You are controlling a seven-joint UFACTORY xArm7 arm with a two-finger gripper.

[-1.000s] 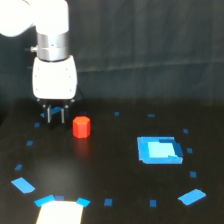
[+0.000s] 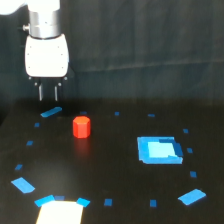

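A bright red block (image 2: 81, 127) sits on the dark table, left of the middle. Above the table at the back left hangs my white gripper (image 2: 48, 92), its two thin fingers pointing down and spread apart. Only dark background shows between them. The gripper is up and to the left of the red block in the picture, clear of it. At the right stands a blue-edged square (image 2: 141, 150) with a white patch (image 2: 161, 150) inside; whether it is a shallow tray or flat marking, I cannot tell.
Blue tape strips (image 2: 192, 197) and several small blue marks dot the dark table. A pale, overexposed object (image 2: 60, 213) with blue behind it is cut off by the bottom edge. The table's middle is free of objects.
My gripper has risen and shifted slightly left, away from the red block. A blue strip under it now shows more clearly. The block and the blue-edged square have stayed put.
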